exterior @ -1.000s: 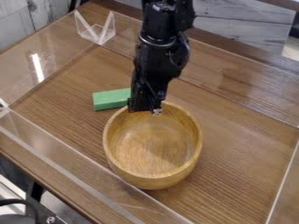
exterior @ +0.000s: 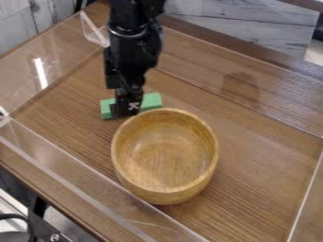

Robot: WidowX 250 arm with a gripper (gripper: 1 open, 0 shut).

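My gripper (exterior: 123, 95) hangs from the dark arm at the upper middle, fingers apart and pointing down over a green block (exterior: 147, 101). The block lies on the wooden surface just behind a yellow-brown bowl (exterior: 164, 184), partly hidden by the gripper. I cannot tell whether the fingers touch it. The bowl is empty.
The wooden table (exterior: 252, 95) is clear to the right and at the left. A pale grey edge runs along the back right, and a dark cable lies at the lower left corner.
My gripper has moved left from above the bowl's back rim to over the green block. The block appears not to have shifted, and more of its right side shows.
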